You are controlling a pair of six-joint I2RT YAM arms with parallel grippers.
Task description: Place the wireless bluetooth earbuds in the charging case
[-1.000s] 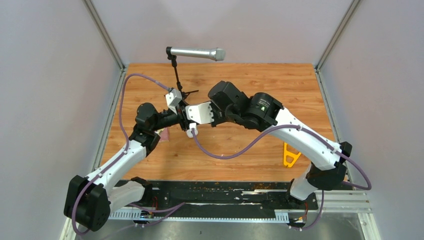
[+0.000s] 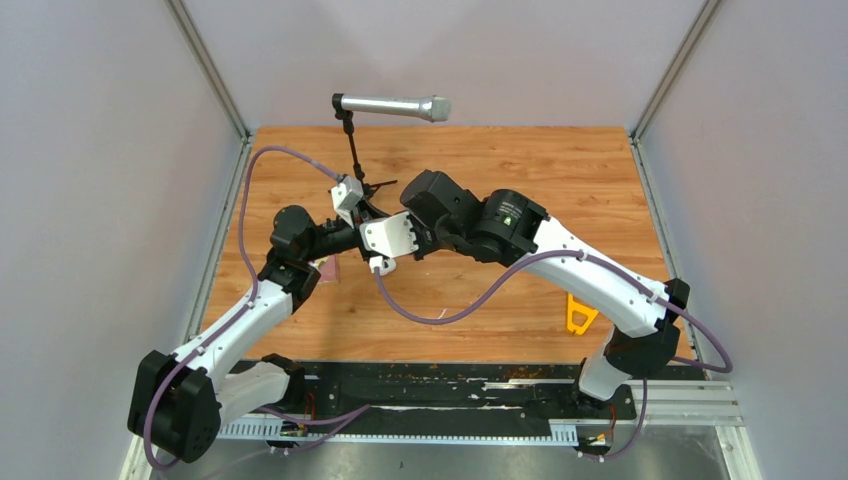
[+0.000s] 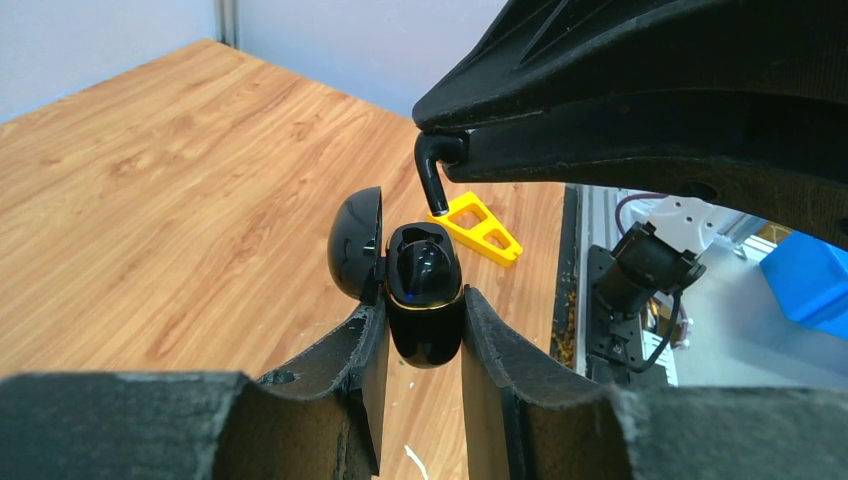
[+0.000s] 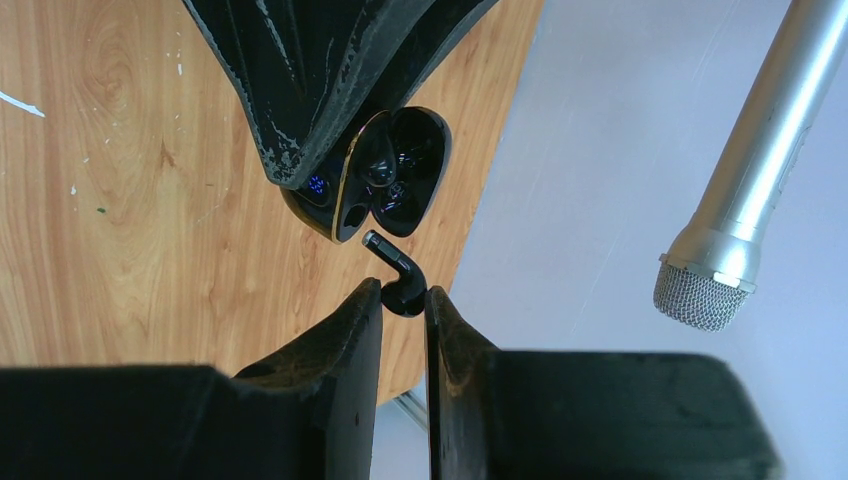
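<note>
My left gripper is shut on the black charging case [image 3: 423,330], whose lid [image 3: 352,238] stands open. In the right wrist view the case [image 4: 410,165] shows its gold rim, a blue light and the shiny inside. My right gripper is shut on a black earbud [image 4: 404,283], its stem pointing up toward the case. In the left wrist view that earbud [image 3: 432,175] hangs just above the case body, stem downward, apart from it. From the top, the two grippers meet near the middle of the table, largely hidden by the arms.
A silver microphone [image 2: 390,105] on a stand is behind the grippers. A yellow plastic triangle [image 2: 583,322] lies at the right front of the wooden table [image 2: 520,160]. A pink item [image 2: 328,273] lies partly hidden under the left arm.
My right arm has moved slightly leftward over the last second, toward the left gripper. The left arm looks unchanged.
</note>
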